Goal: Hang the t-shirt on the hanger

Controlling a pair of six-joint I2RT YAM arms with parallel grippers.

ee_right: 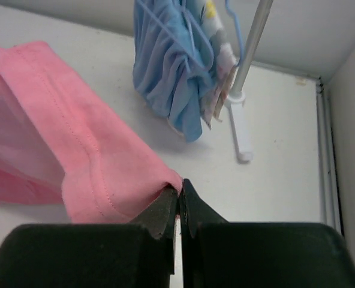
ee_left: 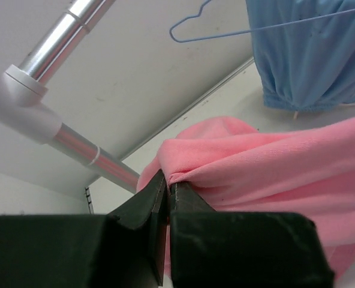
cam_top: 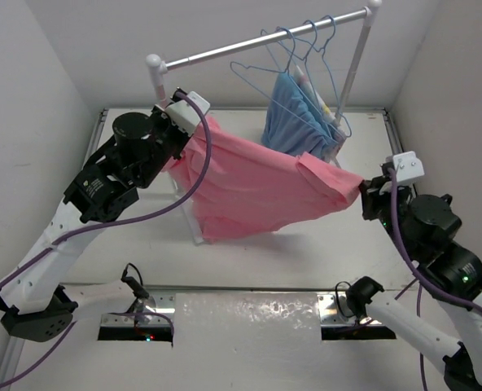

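A pink T-shirt (cam_top: 249, 187) is stretched up between my grippers, folded along its top edge and hanging down over the white floor board. My left gripper is shut on one end at upper left; my right gripper is shut on the other end at right. Blue wire hangers (cam_top: 275, 104) hang from the rail (cam_top: 225, 50), some carrying blue clothing (cam_top: 290, 122) bunched toward the right, behind the pink shirt.
The rack's left post joint (ee_left: 27, 102) stands close beside my left gripper. The right foot (ee_right: 242, 135) rests on the board (ee_right: 279, 174), which is clear at right. Walls enclose both sides.
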